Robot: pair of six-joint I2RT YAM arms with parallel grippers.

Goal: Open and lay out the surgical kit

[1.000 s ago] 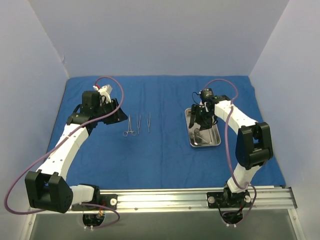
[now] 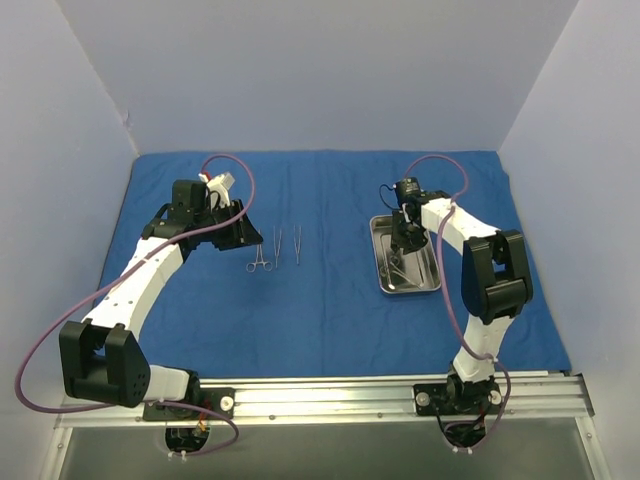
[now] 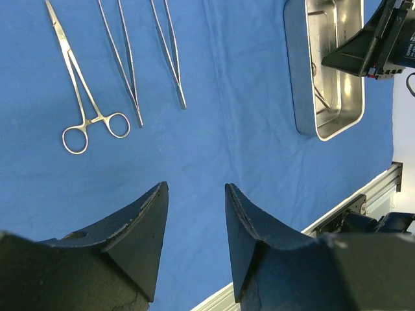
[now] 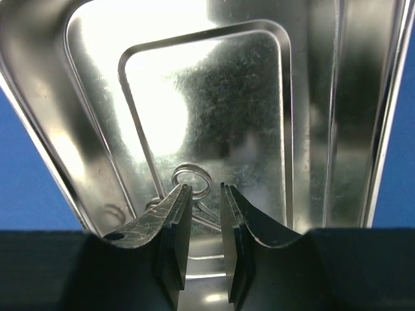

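On the blue cloth at left lie ring-handled forceps and two tweezers, side by side and roughly parallel. My left gripper is open over bare cloth, nothing between its fingers, close to the forceps' handles. The metal tray rests on the right side of the cloth. Inside it, my right gripper has its fingers partly apart above a ring-handled instrument. One ring shows just beyond the fingertips and its shanks pass behind them; the rest is hidden by the gripper.
Between the tweezers and the tray the blue cloth is bare, as is its front part. A metal rail runs along the front edge. Pale walls enclose the back and sides.
The left arm has shifted slightly right. My right gripper has moved a little left within the tray, its fingers coming closer together. The laid-out instruments have not moved.
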